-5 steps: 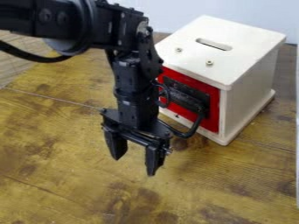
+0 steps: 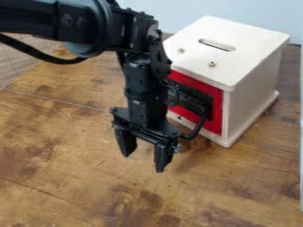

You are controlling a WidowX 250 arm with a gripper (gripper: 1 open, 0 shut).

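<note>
My black gripper (image 2: 144,151) hangs over the wooden floor, pointing down, with its two fingers apart and nothing between them. A pale wooden box (image 2: 250,97) stands at the right, with a slot and small knobs on its top. Its front has a red panel (image 2: 211,123) with a black fitting, partly hidden behind my arm and cable.
The wooden floor (image 2: 71,177) is clear at the front and left. A pale wall rises behind the box, and a narrow pale edge runs along the far right of the view.
My gripper has risen slightly and shifted a little to the right. The box stands where it was.
</note>
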